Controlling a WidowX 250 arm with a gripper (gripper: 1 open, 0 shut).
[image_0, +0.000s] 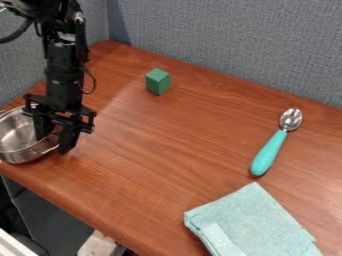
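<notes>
My black gripper (56, 134) is low at the left of the table, at the right side of a steel bowl (19, 142), with its fingertips over or at the bowl's rim. The fingers are dark and overlap the rim, so I cannot tell whether they are shut on it. The bowl sits at the table's left edge, partly cut off by the view.
A green block (158, 82) stands at the back. A teal-handled spoon (270, 150) lies on the right, and a folded pale cloth (253, 225) at the front right. The middle of the wooden table (174, 150) is clear.
</notes>
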